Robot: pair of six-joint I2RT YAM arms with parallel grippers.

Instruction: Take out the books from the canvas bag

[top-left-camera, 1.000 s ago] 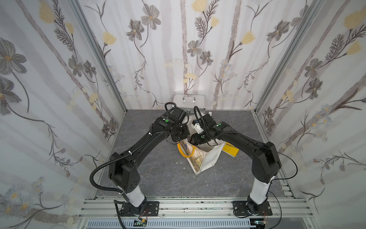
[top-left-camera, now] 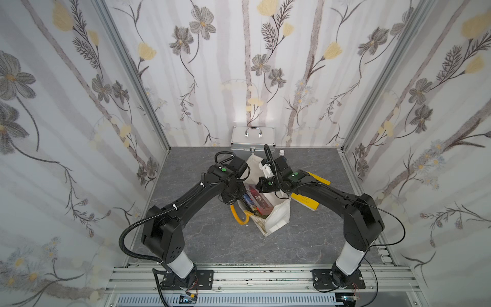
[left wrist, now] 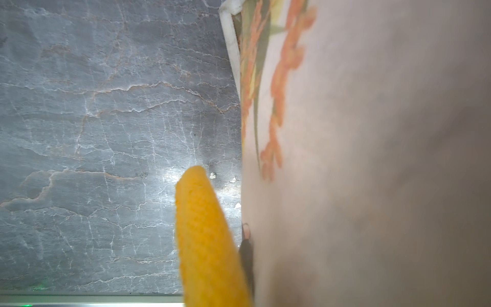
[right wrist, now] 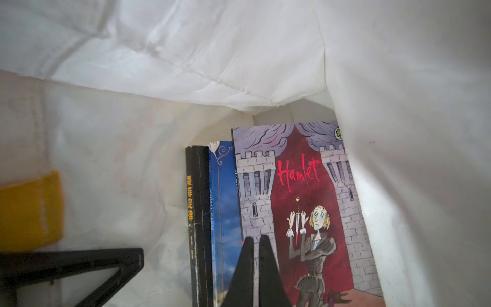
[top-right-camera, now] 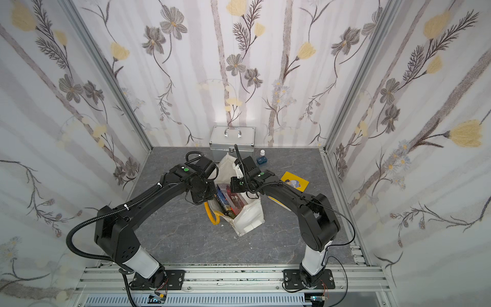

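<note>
The canvas bag point(top-left-camera: 277, 219) stands mouth up near the middle. Inside, the Hamlet book point(right wrist: 312, 179) stands beside a blue book point(right wrist: 223, 194) and a black-spined book point(right wrist: 198, 204). My right gripper reaches into the bag, its fingertips almost together with nothing between them; it is in front of Hamlet's cover. At the bag's left wall is my left gripper point(top-right-camera: 202, 200). A black finger point(right wrist: 134, 255), apparently the left gripper's, shows inside the bag. The bag's outer wall point(left wrist: 368, 153) and yellow handle point(left wrist: 209, 245) fill much of the left wrist view, hiding the left fingers.
A yellow-covered book point(top-right-camera: 299, 180) lies flat on the right of the table, partly behind the right arm. A silver case point(top-right-camera: 232, 135) and blue bottle point(top-right-camera: 261, 160) stand at the back. The table's left side is clear.
My left gripper has moved left and toward the front, and the bag's mouth is spread wider, with the books showing from above. My right gripper closed at the Hamlet book but missed it, and the book is still in the bag.
</note>
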